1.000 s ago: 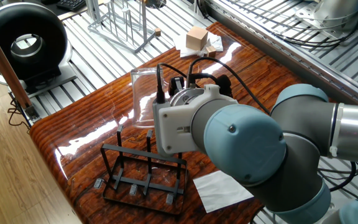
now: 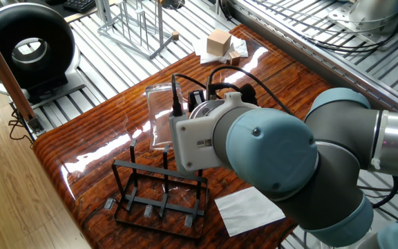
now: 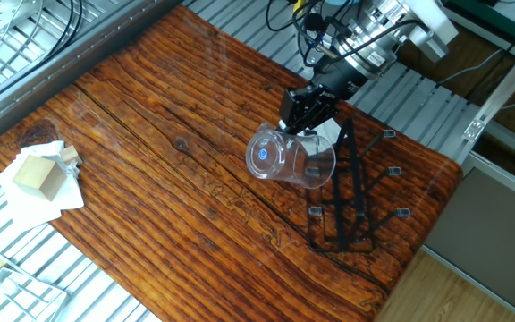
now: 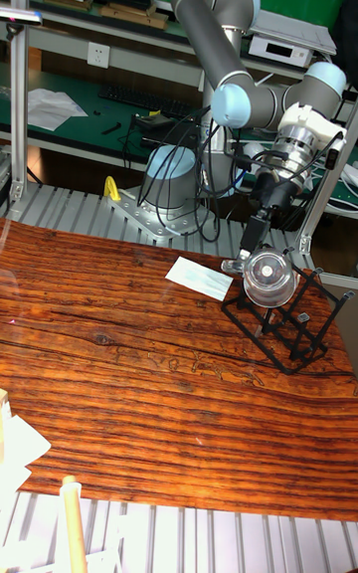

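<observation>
A clear plastic cup [image 3: 284, 159] is held on its side by my gripper [image 3: 299, 123], which is shut on the cup's handle. In exterior view 3 the cup [image 4: 269, 281] hangs beneath the black fingers, close over the black wire rack [image 4: 277, 336], its round end toward that camera. The rack [image 2: 159, 200] stands on the wooden table near its edge in exterior view 1. There the arm's wrist hides the fingers, and only part of the cup [image 2: 159, 117] shows beyond it.
A white sheet [image 2: 249, 211] lies on the table beside the rack. At the far end sit a wooden block [image 2: 218, 42] and a smaller one [image 2: 234, 57] on white paper. Past that edge stands a metal wire rack [image 2: 137, 28]. The middle of the wooden table [image 3: 177, 143] is clear.
In exterior view 1 the cup's upper edge sits slightly lower than before, and the arm has shifted very little. The rack, blocks and sheet have stayed put.
</observation>
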